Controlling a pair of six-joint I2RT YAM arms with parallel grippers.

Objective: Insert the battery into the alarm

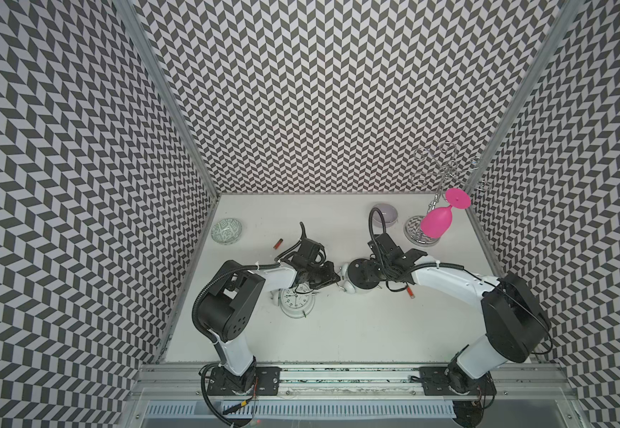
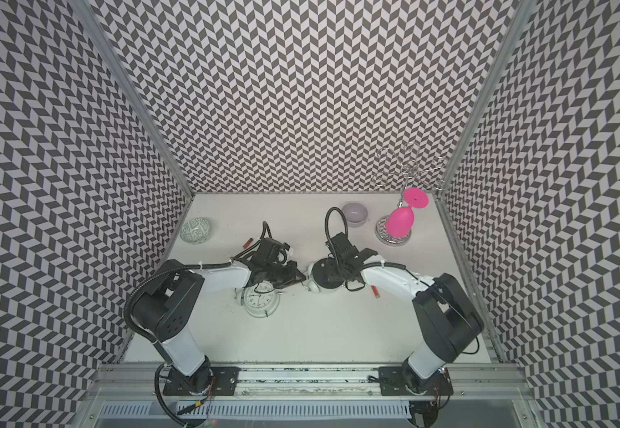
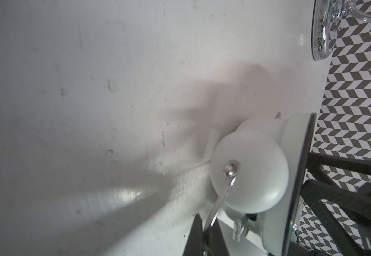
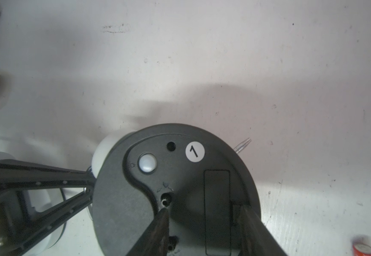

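The alarm clock (image 1: 358, 278) lies face down, its black back (image 4: 121, 209) turned up. In the right wrist view the battery cover (image 4: 217, 200) sits flush in that back. From the left, my left gripper is shut on the thin metal handle (image 3: 221, 200) by the white bells (image 3: 249, 170). My right gripper stands open above the back, its blurred fingers (image 4: 156, 232) on either side of the cover's inner edge and latch; contact cannot be told. One red battery (image 1: 410, 291) lies right of the clock, another (image 1: 278, 244) at the back left.
A second white clock (image 1: 297, 301) lies face up under the left arm. A green bowl (image 1: 226, 230), a purple bowl (image 1: 385, 214) and a metal stand with a pink glass (image 1: 437, 222) stand farther back. The front of the table (image 1: 352, 331) is clear.
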